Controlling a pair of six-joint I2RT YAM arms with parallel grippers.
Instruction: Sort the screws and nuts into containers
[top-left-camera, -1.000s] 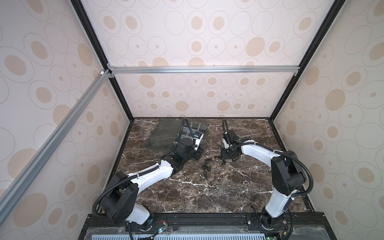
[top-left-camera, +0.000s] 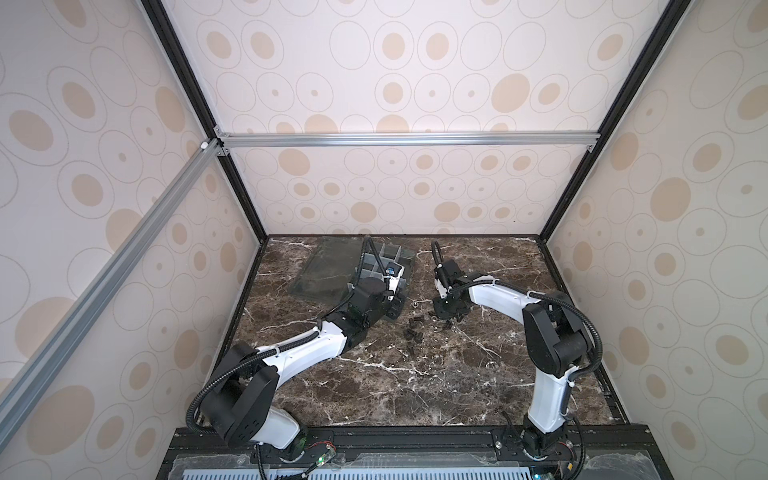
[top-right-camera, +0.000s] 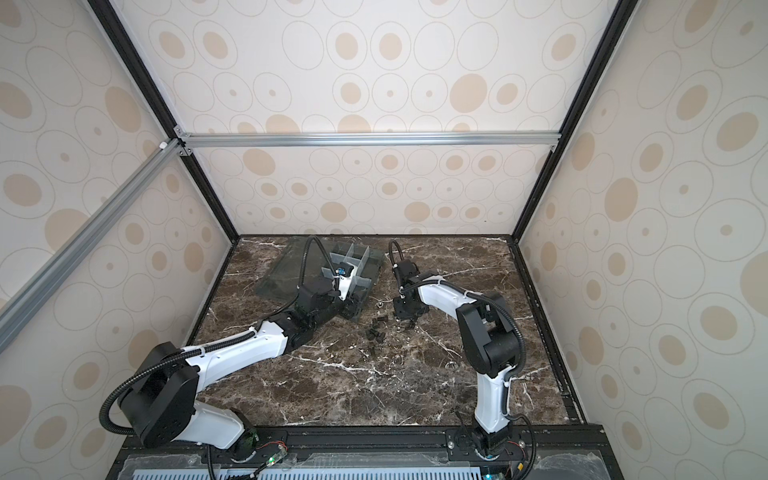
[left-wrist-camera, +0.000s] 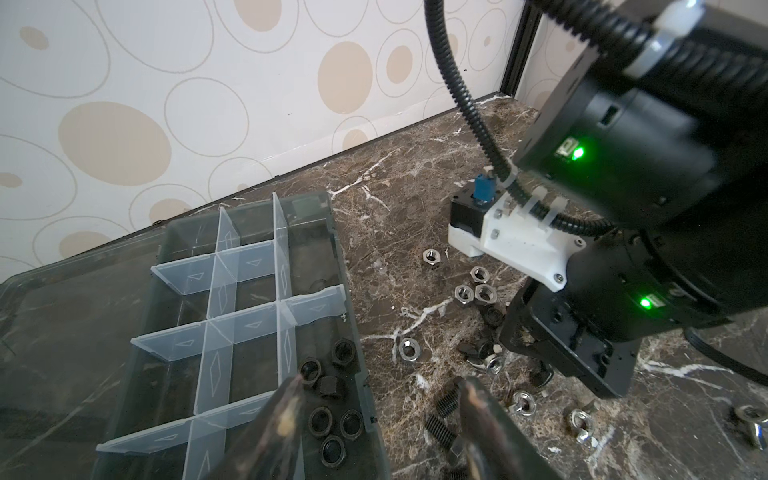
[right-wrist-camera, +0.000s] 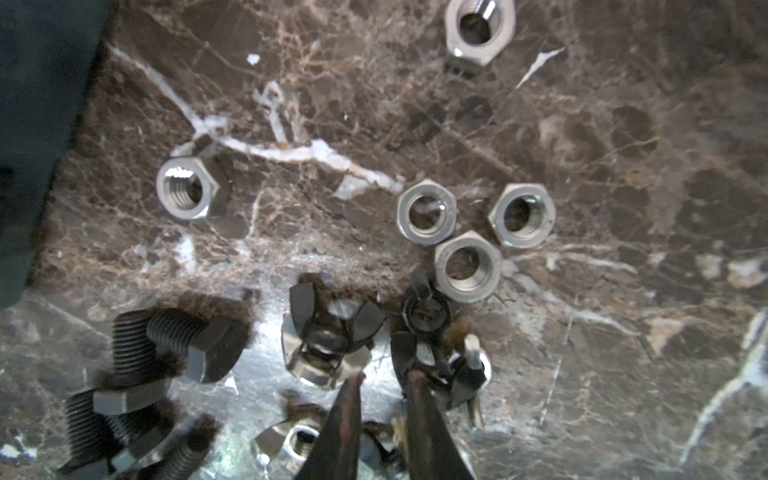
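Note:
A grey divided case (left-wrist-camera: 332, 232) stands open in the left wrist view, with several dark nuts (left-wrist-camera: 320, 420) in its near right compartment. My left gripper hovers over the case's right edge, fingers wide apart and empty. In the right wrist view, my right gripper points down into a cluster of wing nuts (right-wrist-camera: 324, 340); its fingertips are apart, with a narrow gap. Small hardware shows behind and between the fingers, none of it visibly gripped. Silver hex nuts (right-wrist-camera: 468, 266) lie beyond the cluster, and dark bolts (right-wrist-camera: 132, 352) are heaped to its left.
More loose silver hardware (left-wrist-camera: 580, 424) lies on the dark marble table (top-left-camera: 496, 392) near my right arm. The case's lid (top-left-camera: 321, 268) lies flat to the left. Both arms reach in close together. The table's front part is largely clear.
The left arm has stayed almost still.

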